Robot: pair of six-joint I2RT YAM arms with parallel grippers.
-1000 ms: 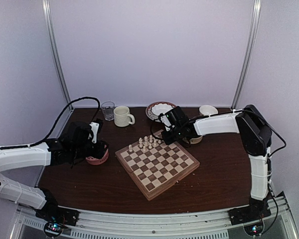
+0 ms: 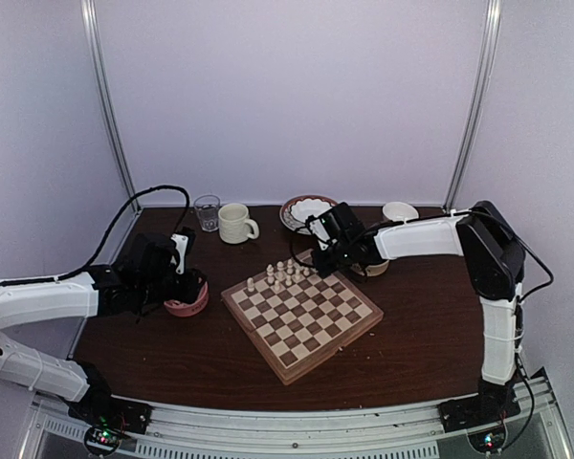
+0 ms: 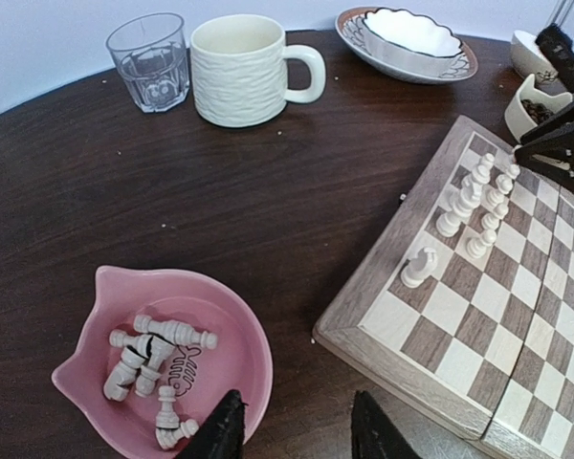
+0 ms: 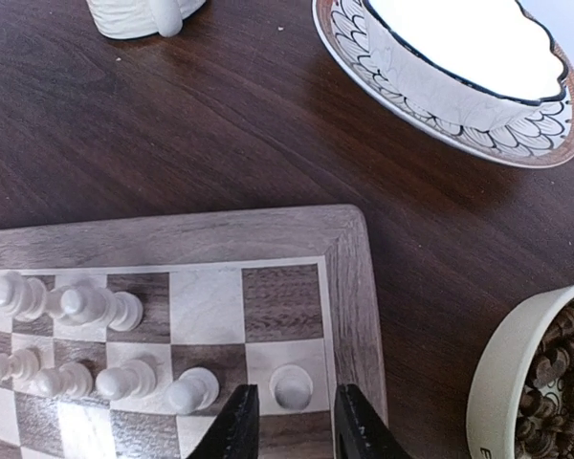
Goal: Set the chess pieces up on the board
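Observation:
In the right wrist view, a white pawn (image 4: 292, 387) stands upright on a light square at the board's edge. My right gripper is open, with a finger to each side of that pawn; contact cannot be made out. The wooden chessboard (image 2: 316, 349) carries white pieces in two rows at its far left side, including a knight (image 3: 420, 267) near the corner. Further white pieces (image 3: 180, 332) lie loose in a pink bowl (image 3: 249, 325). Over the bowl's right side, my left gripper is open and empty.
Behind the board are a glass (image 2: 207, 213), a cream mug (image 2: 234, 224) and a patterned plate (image 3: 464, 65) with a white bowl. A cream bowl (image 4: 493, 387) of dark pieces sits close by the board's far right corner. The table's front right is clear.
My right arm has shifted very slightly to the right at its elbow. The left arm, the board and the pieces in view look unchanged.

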